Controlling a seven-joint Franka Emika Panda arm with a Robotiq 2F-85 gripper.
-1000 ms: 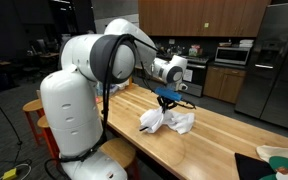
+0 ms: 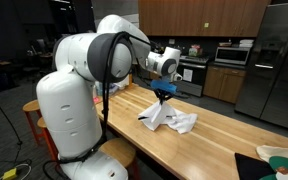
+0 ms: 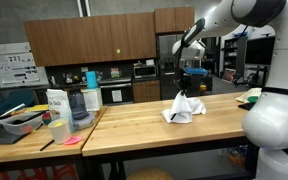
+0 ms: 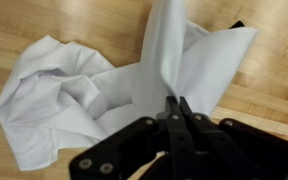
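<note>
A white cloth (image 2: 181,122) lies crumpled on the wooden table, with one part pulled up into a peak. My gripper is shut on that raised part in the wrist view, and the fold runs up from between the fingertips. The rest of the cloth (image 4: 46,100) spreads loosely over the wood to the left. In the second exterior view the cloth (image 3: 184,108) also stands up in a peak, its lower edges still touching the table.
A small dark object pokes out by the cloth's edge (image 4: 237,24). A black item (image 2: 252,167) and a green-and-white container (image 2: 282,156) sit at the table's right end. Tubs and a blue roll crowd the far-left side in the second exterior view. Bare table (image 2: 209,150) surrounds the cloth.
My gripper has risen a little and shifted slightly left in the first exterior view, drawing the cloth's peak higher. The cloth's lower part still rests on the table.
</note>
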